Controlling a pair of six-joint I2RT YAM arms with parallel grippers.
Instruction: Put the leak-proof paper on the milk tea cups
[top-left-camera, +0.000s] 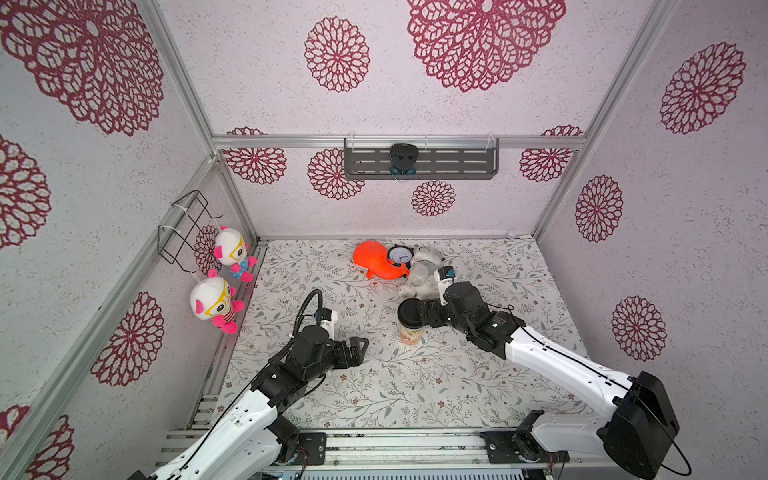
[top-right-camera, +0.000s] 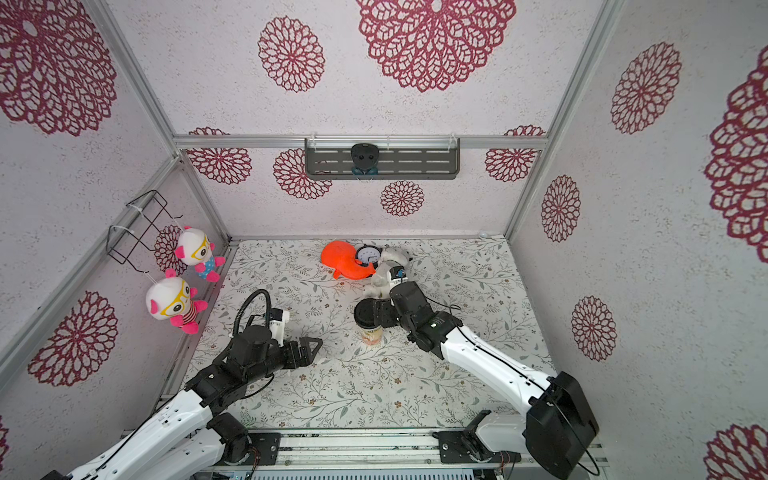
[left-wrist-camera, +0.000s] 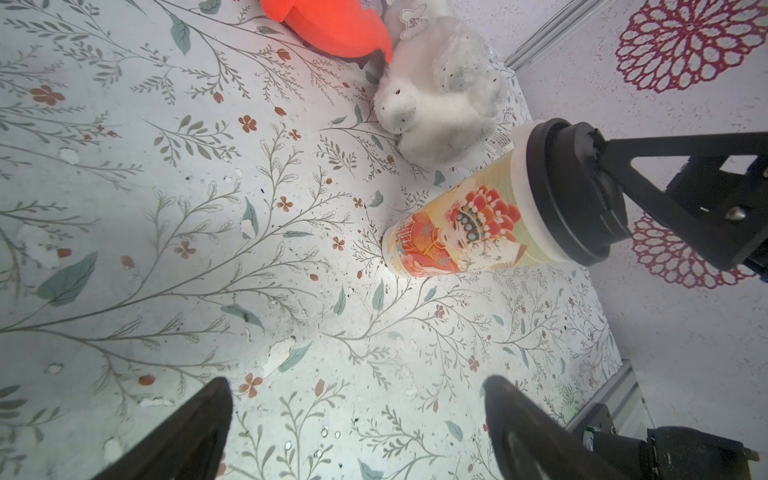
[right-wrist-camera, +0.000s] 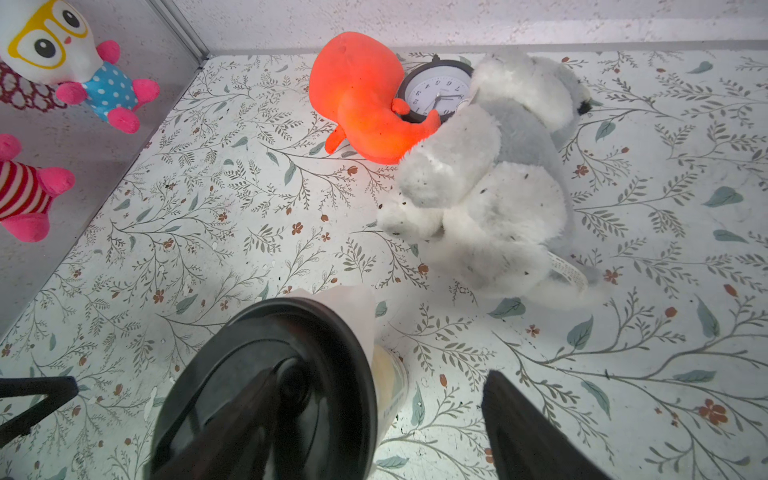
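Note:
A milk tea cup (top-left-camera: 410, 331) with a colourful print and black lid (top-right-camera: 369, 310) stands upright at the middle of the table. My right gripper (top-left-camera: 429, 314) is at the lid's right edge, part open, its fingers apart in the right wrist view with the lid under the left one. Pale material (right-wrist-camera: 352, 297) shows at the lid's far edge; I cannot tell whether it is paper. My left gripper (top-left-camera: 356, 353) stands open and empty to the left of the cup, low over the table.
An orange plush whale (top-left-camera: 376, 257), a clock (right-wrist-camera: 436, 89) and grey-white plush (right-wrist-camera: 512, 200) lie at the back. Hanging dolls (top-left-camera: 217, 300) are on the left wall. The table's sides and front are clear.

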